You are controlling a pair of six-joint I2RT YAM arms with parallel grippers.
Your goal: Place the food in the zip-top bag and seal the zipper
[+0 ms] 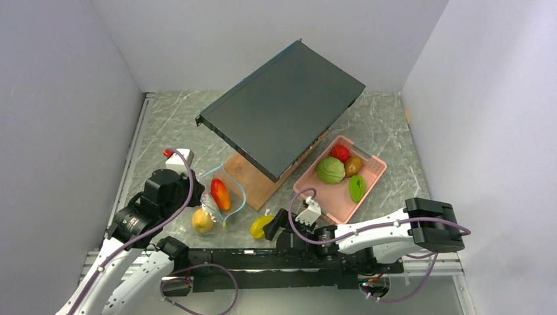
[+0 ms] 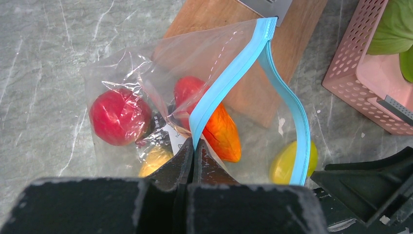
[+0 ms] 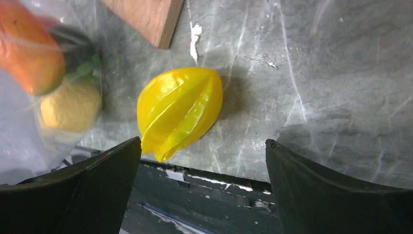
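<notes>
A clear zip bag (image 2: 126, 63) with a blue zipper (image 2: 229, 78) has its mouth spread wide toward the right. Inside it I see a red round food (image 2: 121, 117), an orange-red food (image 2: 221, 131) and a yellowish round one (image 2: 156, 160). My left gripper is shut on the bag's rim. On the counter just outside the mouth lies a yellow food (image 3: 180, 109), looking like a starfruit. My right gripper is open low over it, the food between the fingers but nearer the left one, with a wide gap on the right.
A pink basket (image 1: 335, 193) holding a cabbage (image 1: 330, 170), a green pepper (image 1: 356, 188) and other food stands to the right. A wooden board (image 1: 253, 180) lies behind the bag. A large dark panel (image 1: 282, 105) overhangs the back. The black counter edge (image 3: 204, 195) runs close in front.
</notes>
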